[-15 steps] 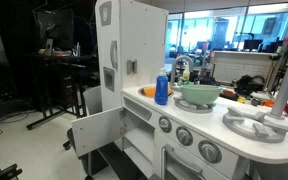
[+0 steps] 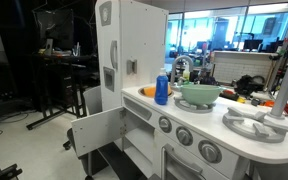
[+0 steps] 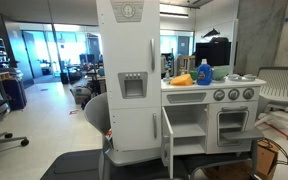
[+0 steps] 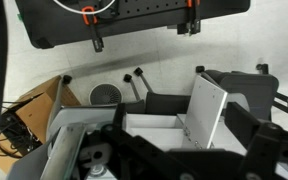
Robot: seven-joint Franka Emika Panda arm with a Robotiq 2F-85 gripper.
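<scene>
A white toy kitchen has a tall fridge unit (image 3: 133,75) beside a low counter. Its cabinet door (image 2: 99,131) stands wide open, baring the white shelves (image 3: 186,130) inside. On the counter are a blue bottle (image 2: 162,88), a green bowl (image 2: 197,94) and an orange item (image 3: 182,80) whose kind I cannot make out. My gripper is open and looks down over the kitchen, its dark fingers spread apart in the wrist view. The open door (image 4: 205,109) shows between and beyond them. Nothing is seen held. Neither exterior view shows the gripper clearly.
A toy burner (image 2: 256,124) lies at the counter's near end, and a faucet (image 2: 183,65) rises behind the bowl. The oven door (image 3: 234,122) is closed. A cardboard box (image 3: 267,157) sits on the floor at the right. Bare floor (image 3: 44,135) lies left of the fridge.
</scene>
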